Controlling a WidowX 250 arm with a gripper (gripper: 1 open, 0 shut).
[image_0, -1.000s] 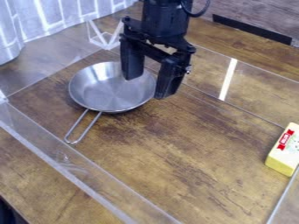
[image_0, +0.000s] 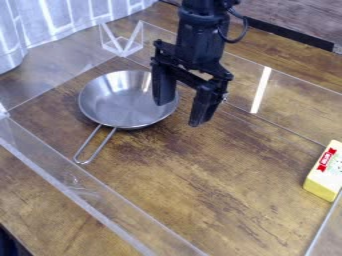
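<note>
My black gripper (image_0: 185, 92) is open at the upper centre, hanging over the right edge of a steel pan (image_0: 123, 92) with a long wire handle pointing toward the lower left. Nothing shows between its fingers. The arm hides part of the pan's right side.
A yellow box (image_0: 325, 172) with a red label lies at the right edge of the wooden table (image_0: 201, 195). A white curtain hangs at the upper left. The lower middle and right of the table are clear.
The gripper has shifted and turned slightly over the pan's right edge. The pan and yellow box look unmoved.
</note>
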